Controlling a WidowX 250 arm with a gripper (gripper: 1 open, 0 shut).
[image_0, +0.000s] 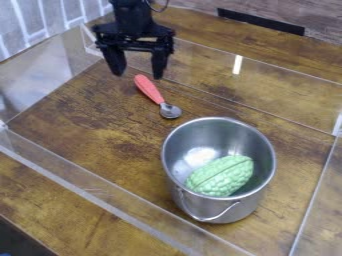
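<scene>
My black gripper (138, 68) hangs open over the back left of the wooden surface, its two fingers apart with nothing visible between them. Just below it lies a spoon (150, 91) with a red handle, its metal bowl pointing toward the front right. At the front right stands a steel pot (251, 196) with a wire handle, holding a green bumpy object (219, 175) that looks like a toy vegetable.
Clear plastic walls edge the wooden work area (87, 140) on several sides. The middle left and the right of the surface are bare. A pale brick-patterned wall (27, 25) shows at the top left.
</scene>
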